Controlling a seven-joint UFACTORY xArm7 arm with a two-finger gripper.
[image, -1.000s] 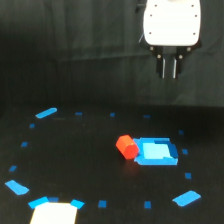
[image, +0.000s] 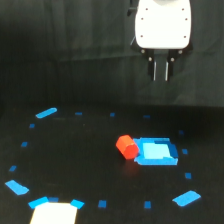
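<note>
My gripper (image: 160, 70) hangs high at the upper right below its white housing (image: 163, 22), with two thin fingers apart and nothing seen between them. A red block (image: 126, 146) rests on the dark table just left of a small blue tray (image: 172, 159) with a pale inside, touching or very close to it.
Blue tape strips and small squares mark the black table (image: 80, 165), such as one strip (image: 46, 113) at the left. A pale object (image: 53, 214) is at the bottom left edge. The middle and left of the table are clear. A dark curtain stands behind.
The gripper has shifted slightly to the left and a little down. The block and tray look the same.
</note>
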